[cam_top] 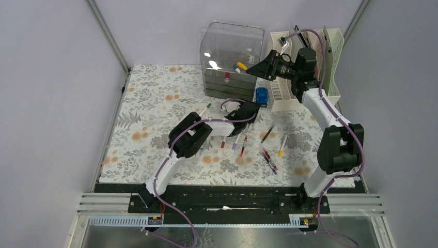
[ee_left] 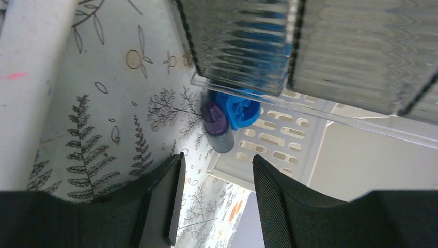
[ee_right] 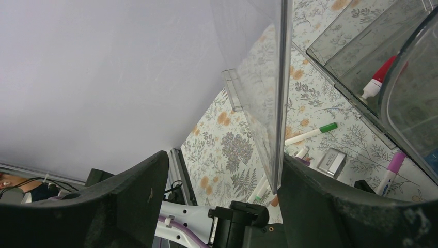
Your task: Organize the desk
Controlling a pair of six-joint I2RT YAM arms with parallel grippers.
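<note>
My left gripper stands open low in front of the clear organizer (cam_top: 230, 90), nothing between its fingers; just beyond them a small purple-capped bottle (ee_left: 215, 119) lies beside a blue plastic piece (ee_left: 243, 111), seen from above as a blue object (cam_top: 261, 95). My right gripper is at the organizer's upper right, fingers apart on either side of a clear upright panel (ee_right: 266, 103); contact is unclear. Inside the organizer are a red marker (ee_right: 382, 75) and yellow (cam_top: 241, 65) and blue pieces. Several markers lie loose on the floral mat, among them a yellow one (cam_top: 281, 147).
A cream file holder (cam_top: 279, 103) with upright boards stands at the back right, under the right arm. The mat's left side (cam_top: 134, 113) is clear. Walls border the desk on left, back and right.
</note>
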